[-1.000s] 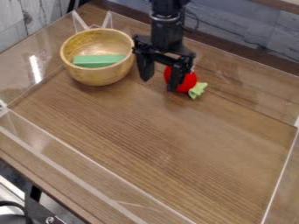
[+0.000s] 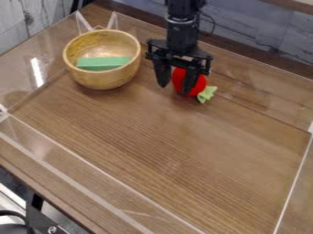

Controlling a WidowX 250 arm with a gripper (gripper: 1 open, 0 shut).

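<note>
The black gripper (image 2: 181,64) hangs at the top middle, its fingers spread over a red round object (image 2: 191,80), which has a pale green piece (image 2: 208,93) at its lower right. Whether the fingers touch or grip the red object cannot be seen clearly. A tan bowl (image 2: 102,36) to the left holds a green block (image 2: 102,63).
The wooden tabletop (image 2: 156,164) is clear in the front and right. Grey walls edge the table at the back left and right, and a black cable lies at the bottom left.
The gripper has shifted slightly and now sits lower or more closely around the red object. The bowl has stayed in place.
</note>
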